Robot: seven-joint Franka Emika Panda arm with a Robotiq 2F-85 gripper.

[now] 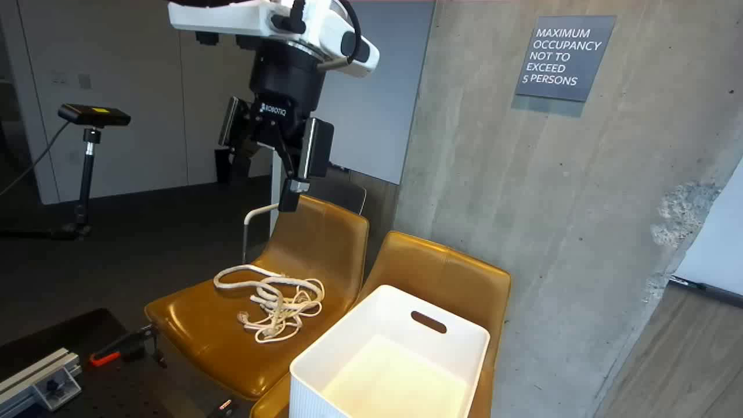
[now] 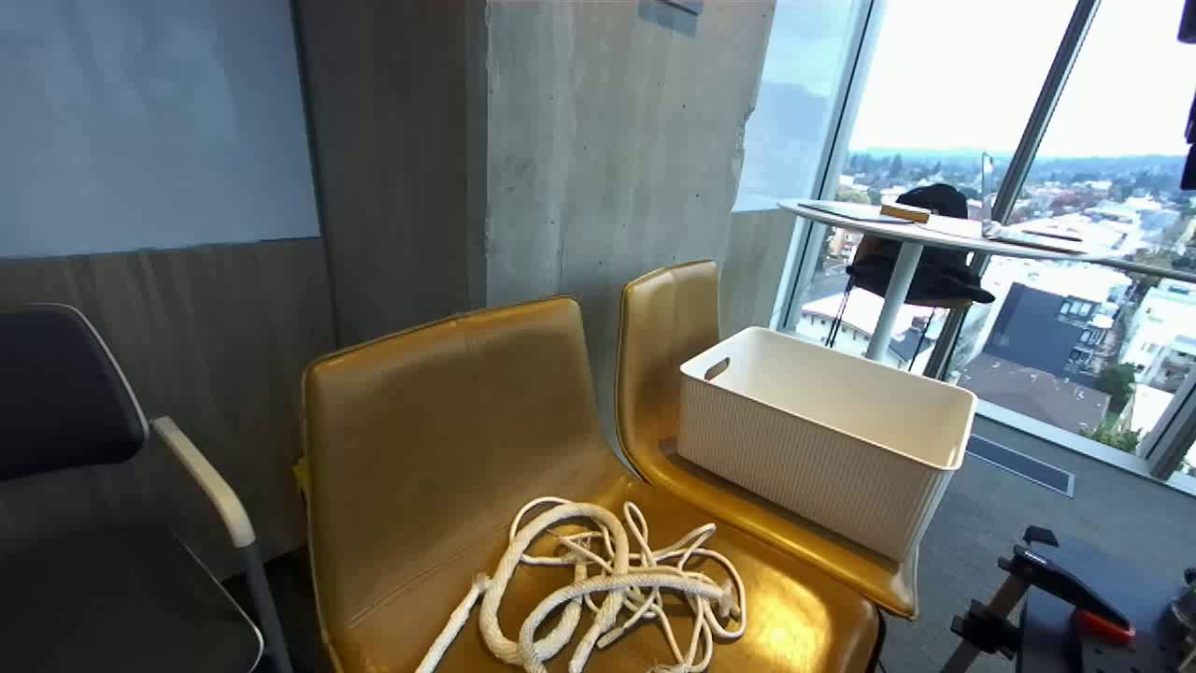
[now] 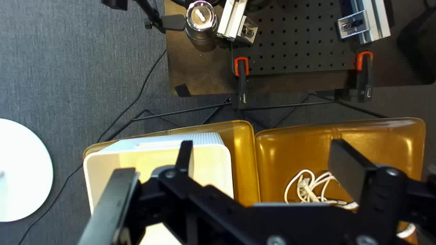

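High above the chairs, my gripper (image 1: pixel 266 180) points downward with its fingers spread wide and nothing between them. In the wrist view the gripper straddles the gap between the two chair seats. Loosely coiled white rope (image 2: pixel 611 583), thick and thin lengths tangled together, rests on one tan chair's seat (image 1: pixel 202 327). The wrist view shows only part of this rope (image 3: pixel 304 188), since the gripper covers the rest. An open white bin (image 2: pixel 818 471) with ribbed sides and a handle slot sits on the other tan chair; its visible inside looks empty.
A dark workbench (image 3: pixel 294 53) with aluminium brackets and red-and-black clamps (image 3: pixel 242 71) runs opposite the chairs. Behind the chairs rises a concrete wall (image 1: pixel 592 209). A camera on a stand (image 1: pixel 94 115) is at the left. The air over bin and rope looks clear.
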